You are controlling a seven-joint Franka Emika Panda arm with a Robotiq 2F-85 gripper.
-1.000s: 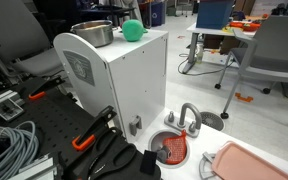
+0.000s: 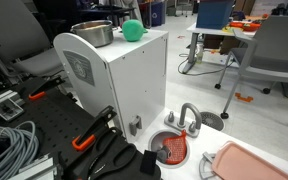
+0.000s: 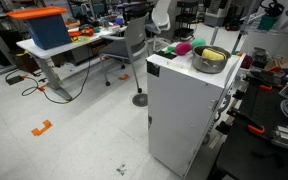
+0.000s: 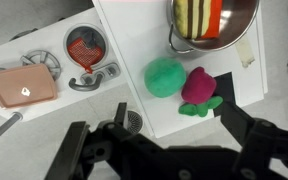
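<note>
My gripper is open in the wrist view, its dark fingers [image 4: 79, 150] wide apart at the lower edge with nothing held between them. Ahead of them, a round green object [image 4: 165, 77] rests on the white top surface. Beside it lies a magenta vegetable-like toy [image 4: 197, 88] with green leaves. A metal pot [image 4: 226, 40] holds a yellow and brown striped piece [image 4: 194, 17] and an orange one. In exterior view 1 the pot [image 2: 96, 35] stands left of the green object [image 2: 133, 30]. I cannot make out my gripper clearly in either exterior view.
A round sink [image 2: 162, 138] with a tap [image 2: 191, 118] contains a red utensil. The pink tray [image 2: 246, 163] lies to its right. The white cabinet's tall side [image 3: 184, 115] drops away from the top. Cables [image 2: 12, 148] clutter the dark bench.
</note>
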